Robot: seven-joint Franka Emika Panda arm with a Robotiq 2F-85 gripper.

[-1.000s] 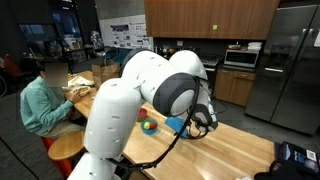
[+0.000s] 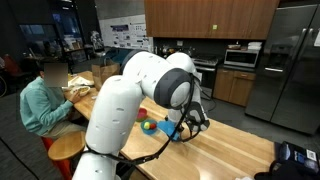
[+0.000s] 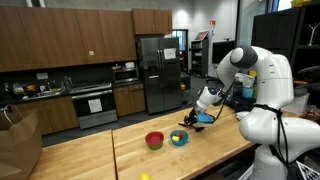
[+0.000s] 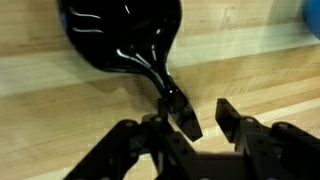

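Note:
A black spoon-like utensil (image 4: 130,35) with a rounded, shiny head lies on the wooden table in the wrist view. Its short handle runs down towards my gripper. The fingers stand apart, one on each side of the handle's end, with gaps showing beside it. In the first exterior view my gripper (image 2: 192,128) is low over the table, and the utensil cannot be made out there. The second exterior view has the gripper (image 3: 196,118) low behind the bowls.
A blue bowl (image 3: 179,138) and a red bowl (image 3: 155,140) stand close together near the gripper. A yellow object (image 3: 145,177) lies at the table's near edge. A seated person (image 2: 48,105) is at the left. Bare table (image 2: 225,155) lies right of the arm.
In the first exterior view the arm's upper part has shifted left over the last second. The gripper has moved slightly left and stays low over the table.

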